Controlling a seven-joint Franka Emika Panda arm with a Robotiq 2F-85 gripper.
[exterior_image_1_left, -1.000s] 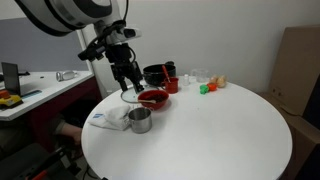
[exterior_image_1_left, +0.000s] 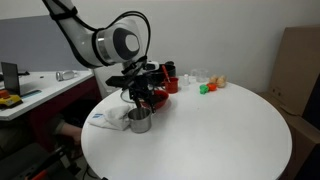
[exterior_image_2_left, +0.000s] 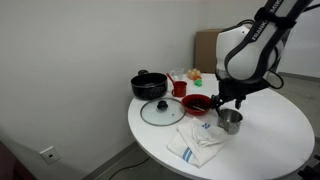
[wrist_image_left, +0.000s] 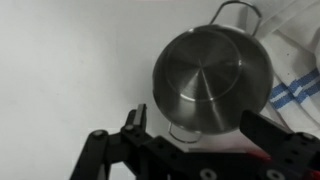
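Observation:
A small steel pot (exterior_image_1_left: 140, 124) stands upright and empty on the white round table. Its shiny inside (wrist_image_left: 205, 70) fills much of the wrist view, with one wire handle (wrist_image_left: 243, 12) at the top and another at its lower side. Just above the pot hangs my gripper (exterior_image_2_left: 232, 103), pointing down, near the rim. In the wrist view my two dark fingers (wrist_image_left: 136, 122) are wide apart, so the gripper is open; nothing shows gripped between them. Whether a finger touches the pot cannot be told.
Close to the pot are a white towel with blue stripes (exterior_image_2_left: 201, 142) and a red bowl (exterior_image_2_left: 195, 105) with something in it. A glass lid (exterior_image_2_left: 162, 113), black pot (exterior_image_2_left: 150, 86) and red mug (exterior_image_2_left: 180, 89) stand behind. The table's right side (exterior_image_1_left: 230, 130) is clear.
My arm has come down and toward the pot, from above the bowl and lid area to just over the pot. The pot, towel and bowl have stayed put.

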